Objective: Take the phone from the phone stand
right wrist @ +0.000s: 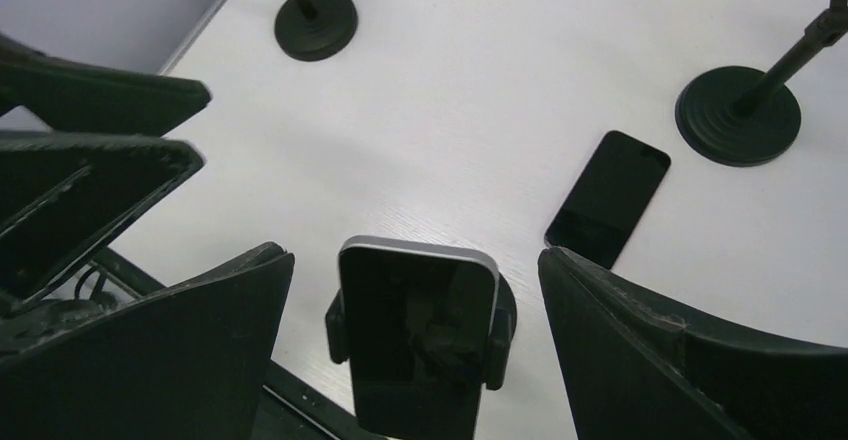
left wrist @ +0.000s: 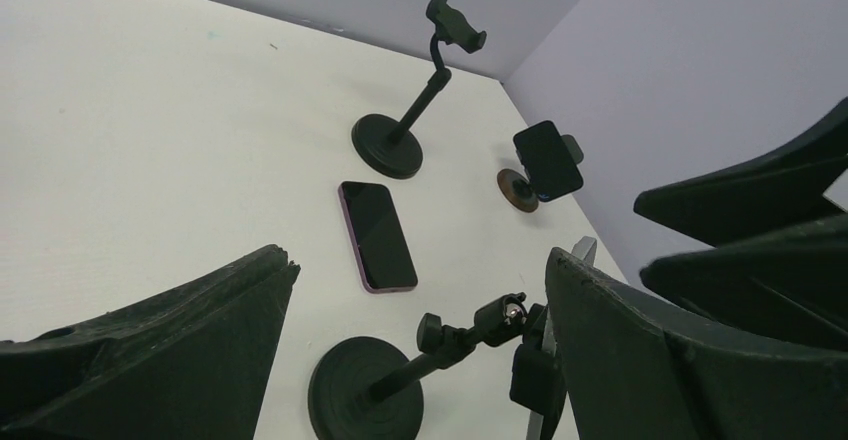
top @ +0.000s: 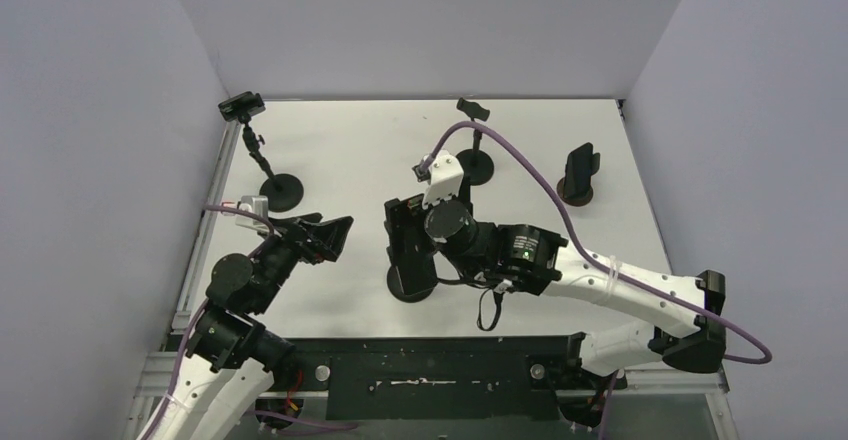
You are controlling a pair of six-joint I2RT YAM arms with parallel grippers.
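Note:
A dark phone [top: 416,274] rests tilted in a black phone stand [top: 404,297] near the table's front middle. In the top view its upper part is hidden by my right gripper [top: 405,225], which is above it, open. From the right wrist view, the phone [right wrist: 418,335] shows face-on between the spread fingers, with free space on both sides of it. My left gripper [top: 335,238] hangs open to the left of the stand, holding nothing. The left wrist view shows the stand's round base [left wrist: 365,395] and the phone edge-on, partly behind a finger.
A purple-edged phone [left wrist: 378,235] lies flat on the table behind the stand, hidden in the top view. Other stands are at the back left [top: 282,192], back middle [top: 475,168] and right [top: 578,175]. The two grippers are close together. The front left table area is clear.

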